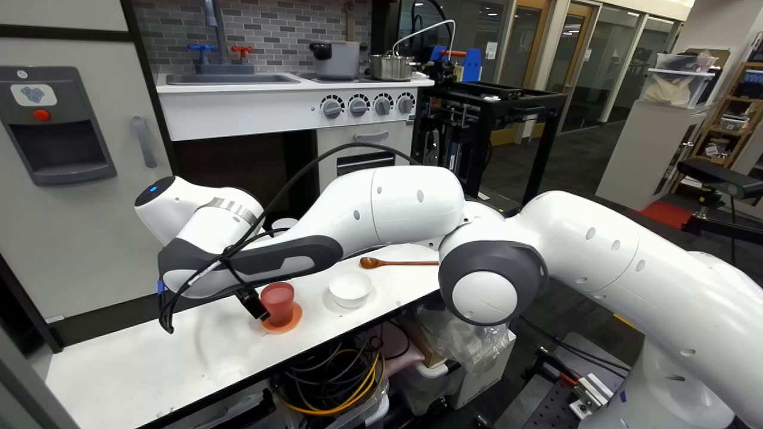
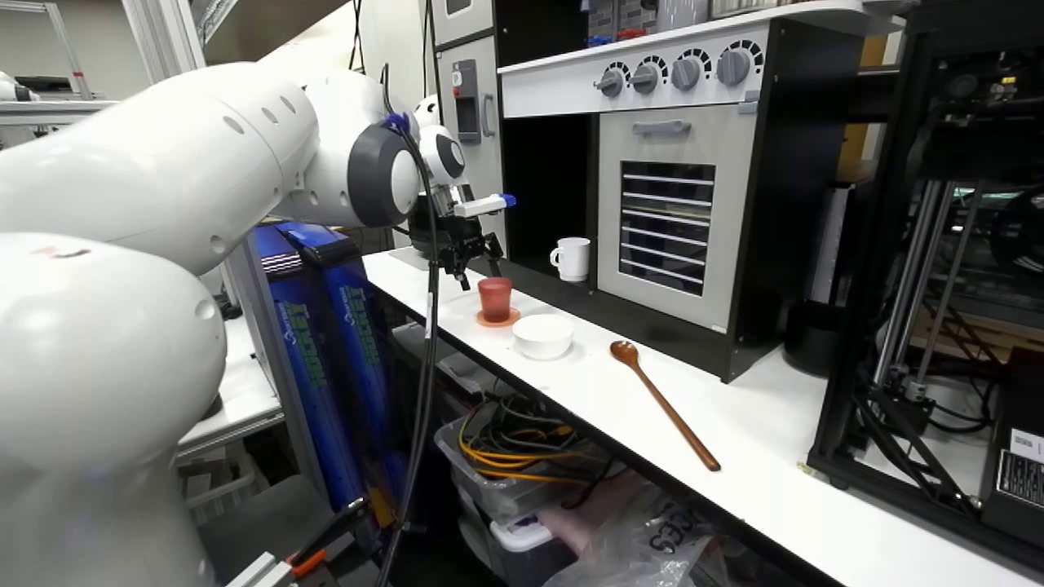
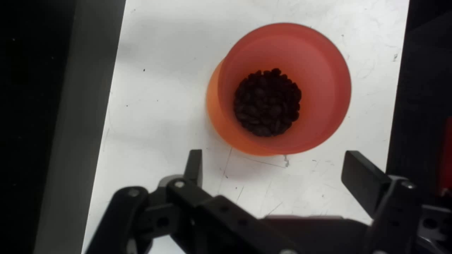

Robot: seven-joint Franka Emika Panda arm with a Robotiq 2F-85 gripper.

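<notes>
A red cup point(image 3: 326, 97) stands upright on an orange coaster point(image 3: 214, 110), dark beans point(image 3: 267, 103) covering its bottom in the wrist view. My gripper is open, its two fingers spread wide with only bare white surface between them. The cup lies just beyond the fingertips, not between them. In exterior view 2 the same cup point(image 2: 495, 300) sits right beside and below the gripper point(image 2: 481, 274). Close by on the shelf is a white bowl point(image 1: 350, 288); its inside looks empty.
A brown wooden spoon point(image 2: 665, 404) lies past the bowl. A white mug point(image 2: 572, 258) hangs or stands near the dark cabinet front. The white shelf point(image 1: 143, 364) is narrow, with a drop at its front edge and free room left of the cup.
</notes>
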